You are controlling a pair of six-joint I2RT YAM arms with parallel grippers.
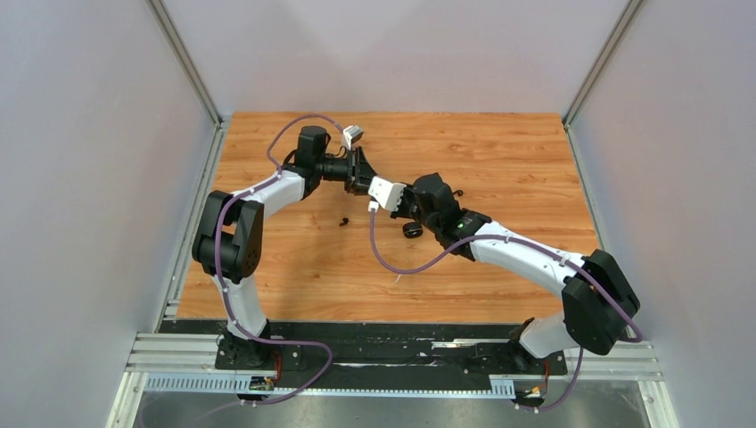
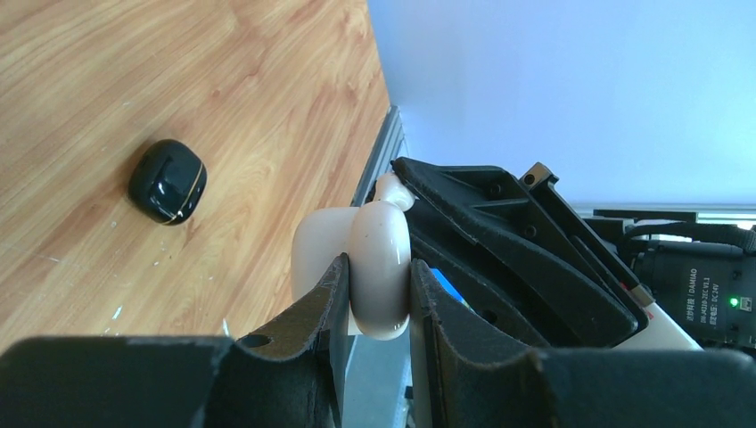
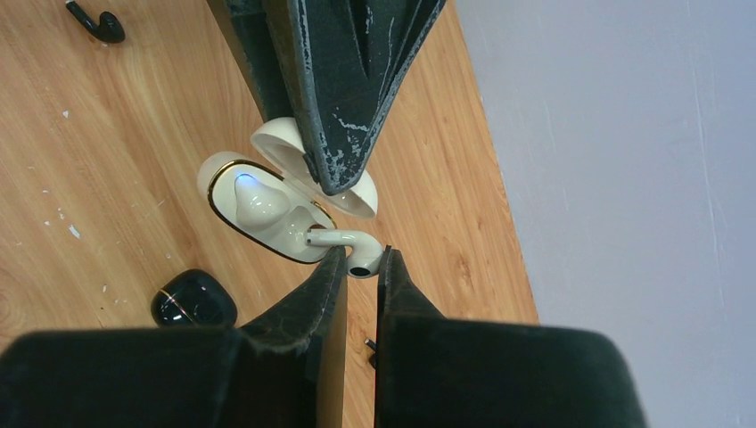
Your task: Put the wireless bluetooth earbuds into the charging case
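Note:
My left gripper is shut on the white charging case, whose lid stands open. In the right wrist view, the case's cradle shows a small blue light at one well. My right gripper is shut on a white earbud, its stem lying over the case's other well, close to the hinge side. Whether the stem sits inside the well is hard to tell. Both grippers meet above the middle of the table.
A black case lies on the wooden table below the grippers. Small black earbuds lie apart, one to the left and one to the right. The front and back of the table are clear.

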